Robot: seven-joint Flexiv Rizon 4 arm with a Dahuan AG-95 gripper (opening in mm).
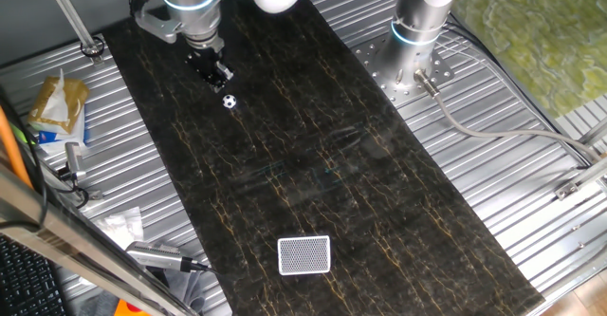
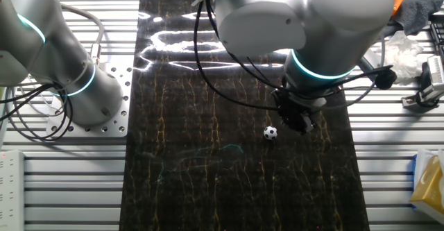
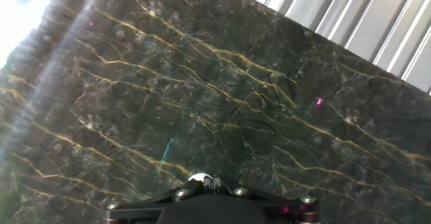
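Note:
A small black-and-white ball, patterned like a football (image 1: 229, 102), rests on the dark marbled board (image 1: 285, 164). My gripper (image 1: 224, 78) hangs just behind it in exterior view 1, apart from it in the picture. From exterior view 2 the ball (image 2: 270, 132) shows to the left of the gripper (image 2: 305, 125), with a strip of board between them. At the bottom of the wrist view, only a white sliver of the ball (image 3: 200, 177) peeks out by the gripper; the gripper hides the rest. How far apart the fingers stand is unclear.
A white basket with a mesh pattern (image 1: 304, 255) lies near the board's front end. The arm's base (image 1: 406, 65) stands right of the board. A tissue pack (image 1: 59, 102) and a metal frame post are on the left. Mid-board is clear.

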